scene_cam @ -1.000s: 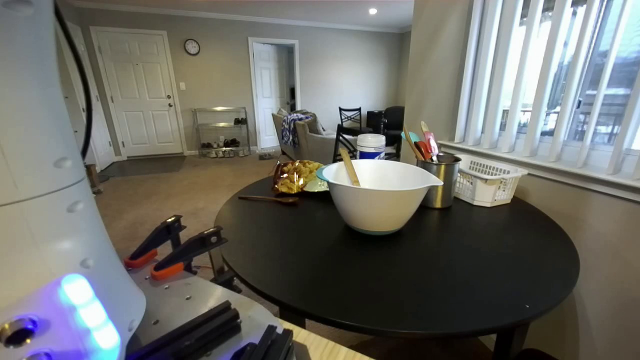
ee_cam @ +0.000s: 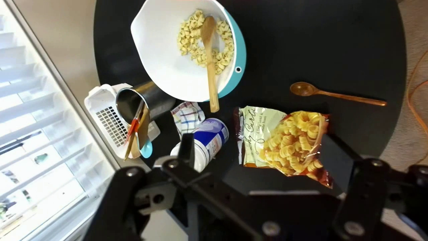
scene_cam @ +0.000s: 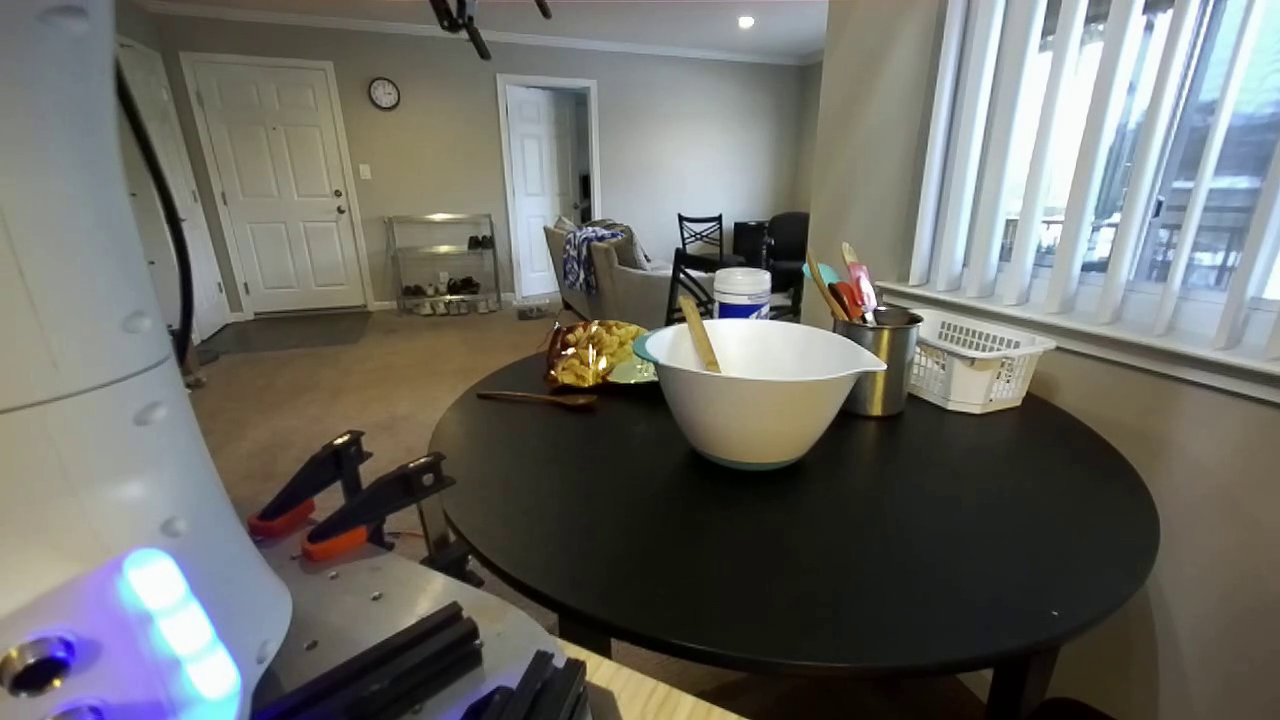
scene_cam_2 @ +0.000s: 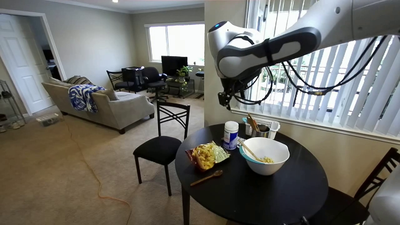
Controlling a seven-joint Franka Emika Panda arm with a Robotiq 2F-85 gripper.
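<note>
On the black round table (scene_cam_2: 225,187) stands a white bowl (scene_cam_2: 262,168) with a teal rim, with curled pasta (ee_cam: 192,42) at its bottom. A wooden spoon (ee_cam: 211,76) rests inside, its handle over the rim. Beside the bowl lies a bag (ee_cam: 295,140) of curl-shaped lentil and potato snacks, its yellow contents showing. Another wooden spoon (ee_cam: 333,94) lies flat on the table. High above the table, my gripper is open with nothing between its fingers; in the second exterior view, the gripper's dark end hangs before the window, partly hidden by cables.
A white and blue canister (ee_cam: 210,138) stands by the bag. Near the window are a metal utensil pot (scene_cam: 882,372) and a white basket (scene_cam: 978,372). A patterned cloth (ee_cam: 187,116) lies between pot and canister. The table's near side is clear.
Dark gripper parts now show at the top of the first exterior view, where none were before. The cable by the arm's base has shifted; the table items are unmoved.
</note>
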